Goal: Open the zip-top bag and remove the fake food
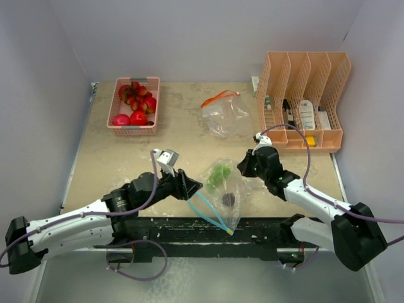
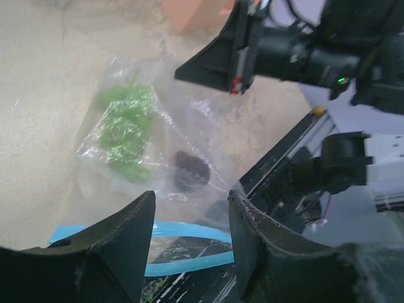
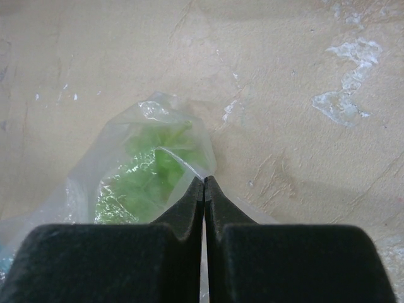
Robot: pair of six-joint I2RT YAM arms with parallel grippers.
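The clear zip top bag (image 1: pixel 237 192) lies near the table's front edge, with a green food piece (image 2: pixel 128 126) and a dark round piece (image 2: pixel 191 170) inside. Its two blue zip strips (image 2: pixel 189 264) stand apart at the left and meet at a yellow slider (image 1: pixel 230 232). At that mouth, my left gripper has its fingers spread; the strips pass behind the gap, and whether film touches a finger is unclear. On the bag's far right side, my right gripper is shut on a raised fold of film beside the green food.
A pink basket (image 1: pixel 134 131) of red fake food stands back left. Another clear bag with an orange zip (image 1: pixel 227 117) lies at the back middle. An orange organizer (image 1: pixel 303 95) fills the back right. Table left of the bag is bare.
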